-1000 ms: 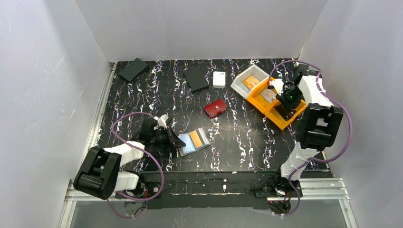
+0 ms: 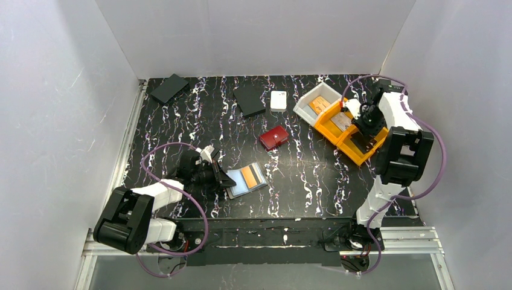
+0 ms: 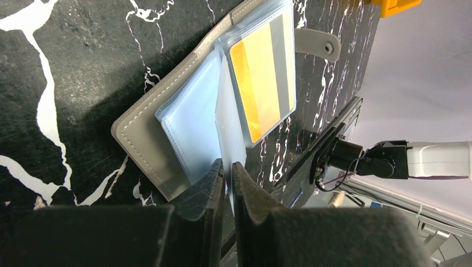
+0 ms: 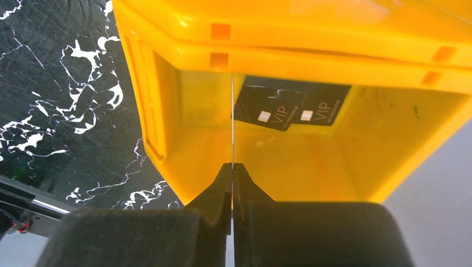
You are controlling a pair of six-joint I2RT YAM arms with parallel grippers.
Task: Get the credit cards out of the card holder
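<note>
The open grey card holder [image 2: 234,190] lies at the lower middle, with blue sleeves [image 3: 186,117] and an orange-grey striped card [image 3: 261,72]. My left gripper is shut on a translucent sleeve standing up from it. My right gripper is over an orange bin [image 4: 295,161], shut on a thin card [image 4: 232,122] seen edge-on. Two black VIP cards [image 4: 325,105] lie in that bin.
A white bin [image 2: 305,112] adjoins the orange bins at back right. A red wallet [image 2: 274,137], a white stack [image 2: 278,101] and dark flat objects [image 2: 249,101] lie apart, with bare table between.
My right arm shifts slightly at the bins over the earlier top views. The left arm and card holder look unchanged.
</note>
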